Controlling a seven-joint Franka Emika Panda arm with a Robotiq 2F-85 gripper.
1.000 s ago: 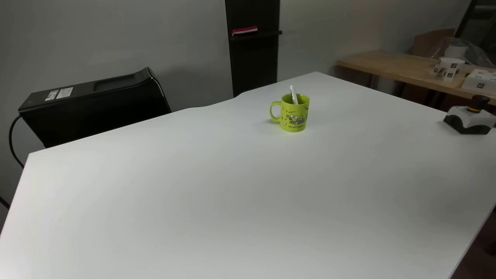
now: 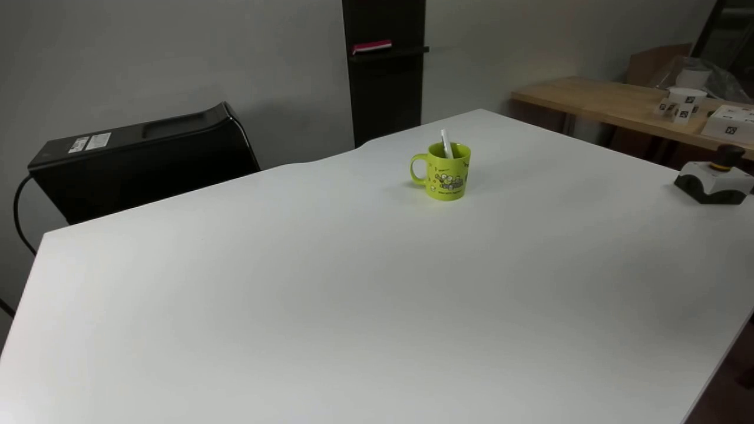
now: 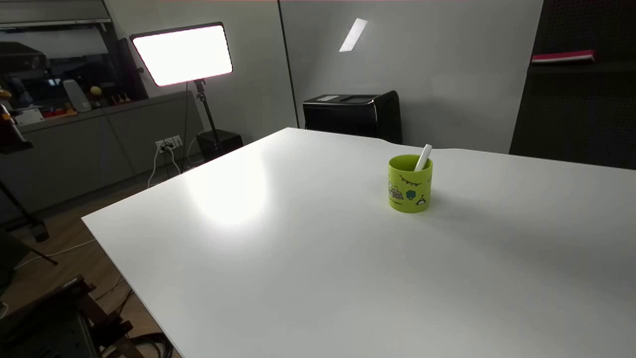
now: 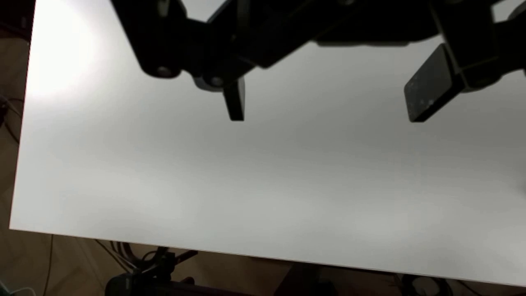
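A lime-green mug (image 2: 446, 179) with printed drawings stands upright on the white table, its handle to the left in exterior view 1. Out of it leans a white stick-like thing, perhaps a marker (image 2: 446, 143), with its lower end hidden inside. Exterior view 2 shows the same mug (image 3: 409, 190) and white marker (image 3: 423, 157) tilted against the rim. My gripper is open above bare tabletop in the wrist view, its fingers wide apart with nothing between them. Neither exterior view has the gripper in it, and the wrist view does not have the mug.
The white table (image 2: 283, 304) is clear around the mug. Its near edge and a corner show in the wrist view. A black-and-white device (image 2: 714, 179) sits at the right side in exterior view 1. Behind the table stands a black bin-like box (image 2: 148, 159).
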